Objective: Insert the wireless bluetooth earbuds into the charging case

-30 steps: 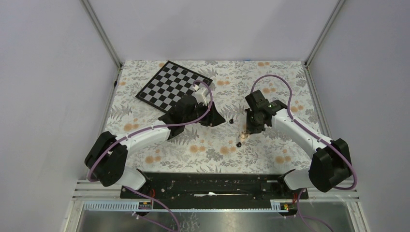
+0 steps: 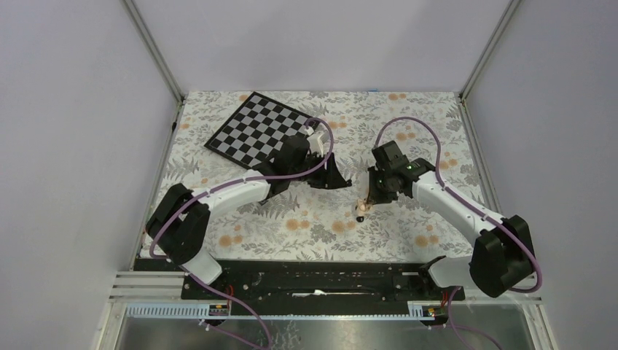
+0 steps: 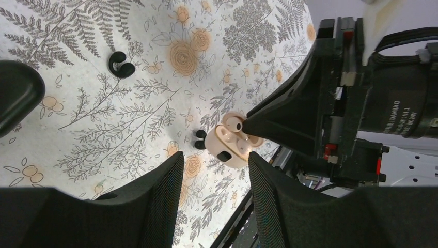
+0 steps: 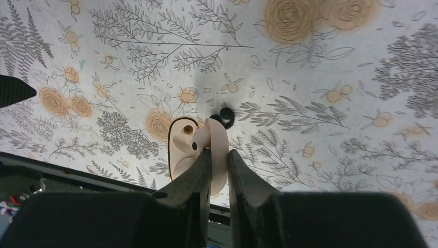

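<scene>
My right gripper is shut on the lid of the pale pink charging case [image 4: 178, 147], which hangs open with its hollows showing. In the left wrist view the case [image 3: 225, 146] is beyond my left gripper, whose fingers stand open with nothing between them. One black earbud [image 3: 121, 65] lies on the cloth, apart from the case; from above, this earbud [image 2: 349, 182] is close to the left fingertips. A second black earbud shows beside the case's edge, partly covered by it in the left wrist view.
A black-and-grey checkered board [image 2: 255, 127] lies at the back left. A dark rounded object [image 3: 19, 95] shows at the left wrist view's edge. Both grippers are close together over the middle of the flowered cloth [image 2: 313, 244]; the front left is clear.
My left gripper has moved right, its tips now near the farther earbud. The right gripper has shifted slightly left and toward the front with the case. Both earbuds have stayed in place.
</scene>
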